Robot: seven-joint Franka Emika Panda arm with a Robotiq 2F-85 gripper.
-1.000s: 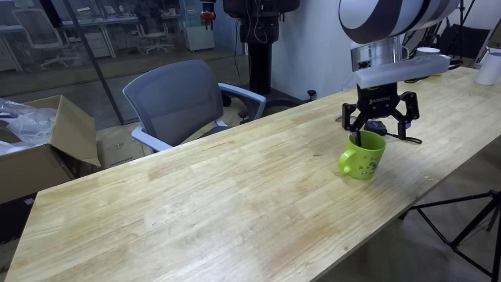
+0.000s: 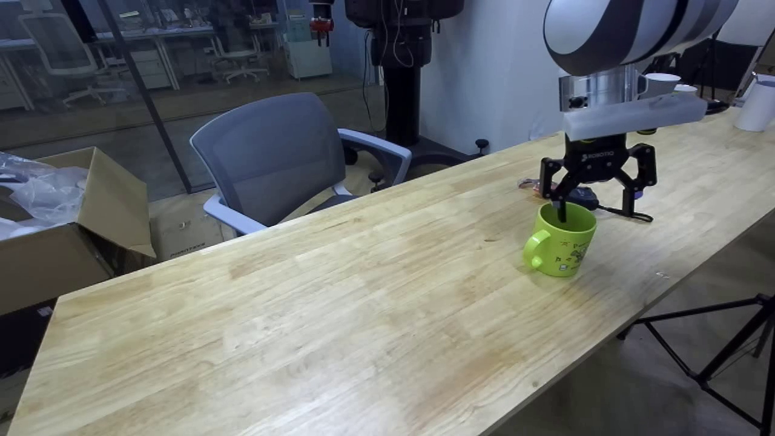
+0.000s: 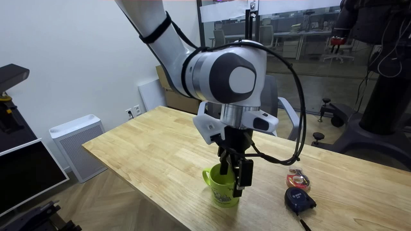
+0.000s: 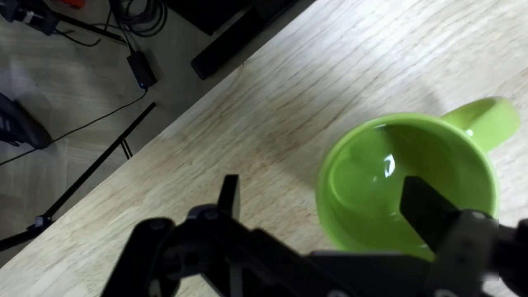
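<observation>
The green mug [image 2: 559, 251] stands upright on the wooden table, its handle toward the left in exterior view 1. My gripper [image 2: 594, 211] points down over the mug with its fingers wide apart. In the wrist view one of its fingers [image 4: 423, 208] overlaps the mug's opening, while the other finger [image 4: 228, 195] is outside, over bare table. The mug's interior [image 4: 391, 173] looks empty. From exterior view 2 the gripper [image 3: 231, 181] covers part of the mug [image 3: 223, 194]. Whether either finger touches the wall cannot be made out.
A dark tape measure [image 3: 298, 199] with a strap lies near the mug, beside a red-and-clear tape dispenser [image 3: 297, 179]. A grey chair [image 2: 272, 156] is at the table's far side. Much of the table [image 2: 290, 312] is bare; the mug stands fairly near one long edge.
My gripper has shifted a little to the right in exterior view 1, its fingers still apart. The mug has stayed in place.
</observation>
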